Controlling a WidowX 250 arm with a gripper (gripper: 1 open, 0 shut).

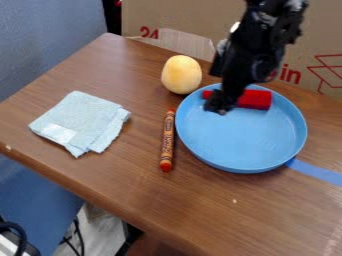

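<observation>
My gripper (221,95) hangs over the back-left of a blue plate (241,145), its black fingers beside a red object (254,99) that lies on the back of the plate. The fingertips are dark and blurred, so I cannot see whether they are open or hold anything. A round yellow object (182,74) stands behind the plate to the left. An orange-brown stick (168,140) with a red end lies left of the plate.
A folded light-blue cloth (80,123) lies on the left of the wooden table (107,190). A cardboard box (314,50) stands behind. Blue tape runs right of the plate. The table front is clear.
</observation>
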